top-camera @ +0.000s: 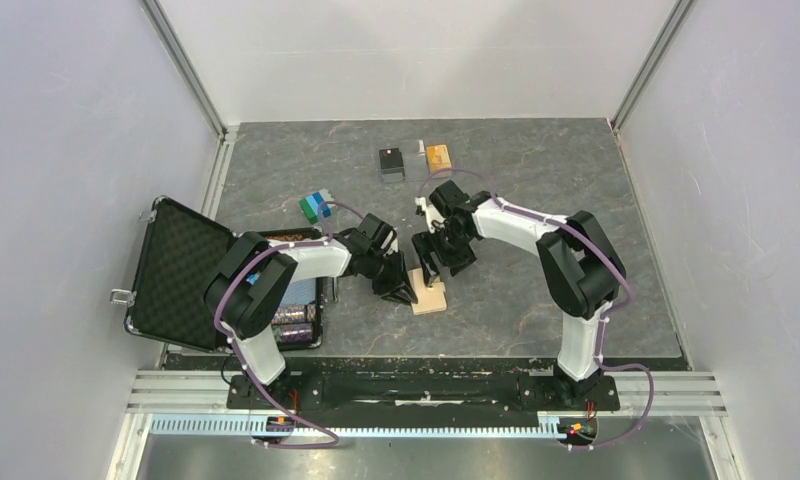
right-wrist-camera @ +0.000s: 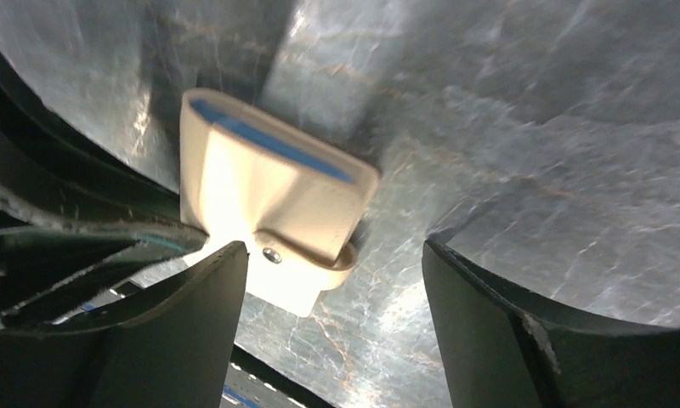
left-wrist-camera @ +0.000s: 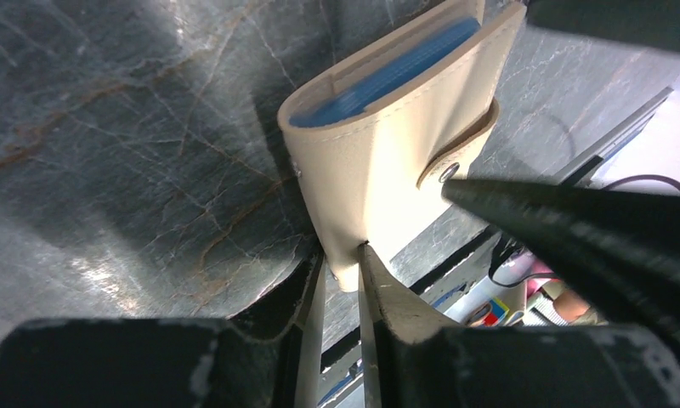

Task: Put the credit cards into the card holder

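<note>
The beige card holder point(top-camera: 428, 298) lies on the table between both arms, its flap snapped and its mouth parted in the left wrist view, with a blue strip point(left-wrist-camera: 388, 81) inside; whether that is card or lining I cannot tell. My left gripper has its fingertips close together with the holder's left edge between them. My right gripper stands open, one finger point(right-wrist-camera: 222, 276) over the holder's front near the flap and the other over bare table. Green and blue cards point(top-camera: 317, 205) lie at the left in the top view.
An open black case point(top-camera: 181, 275) with items inside stands at the left. A black stack point(top-camera: 391, 163) and an orange one point(top-camera: 438, 158) sit in clear trays at the back. The table's right side is free.
</note>
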